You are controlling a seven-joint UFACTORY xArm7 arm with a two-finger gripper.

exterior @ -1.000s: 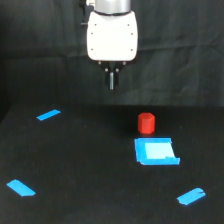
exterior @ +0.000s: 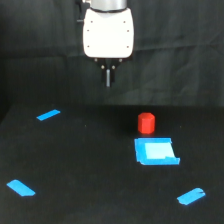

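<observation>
High at the top of the camera view hangs the white arm end, with my dark gripper (exterior: 108,81) pointing down below it. Its fingers are small and close together, too small to tell whether they are open or shut. Well below and to the right, a red block (exterior: 146,124), roughly cylindrical, rests on the black table. Just in front of it lies a white rectangle (exterior: 159,151) bordered with blue tape. The gripper is far from both and touches neither.
Strips of blue tape lie on the table: one at the far left (exterior: 48,115), one at the near left (exterior: 20,188) and one at the near right (exterior: 190,196). A black curtain (exterior: 180,60) hangs behind. The table's middle and left are clear.
The arm end and gripper have shifted slightly left and a touch higher. The red block and the taped rectangle have not moved.
</observation>
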